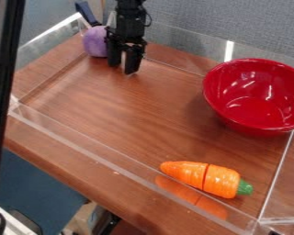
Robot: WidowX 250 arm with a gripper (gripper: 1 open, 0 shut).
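My black gripper (124,59) hangs at the back left of the wooden table, just right of a round purple object (96,41), which it partly hides. Whether its fingers are apart or closed is hard to make out. A red bowl (253,96) sits at the right. An orange toy carrot (201,175) with a green top lies at the front right.
Clear low walls surround the wooden work area (125,119), whose middle is free. A blue-handled item (84,13) is at the back left, beyond the purple object. A grey padded wall is behind.
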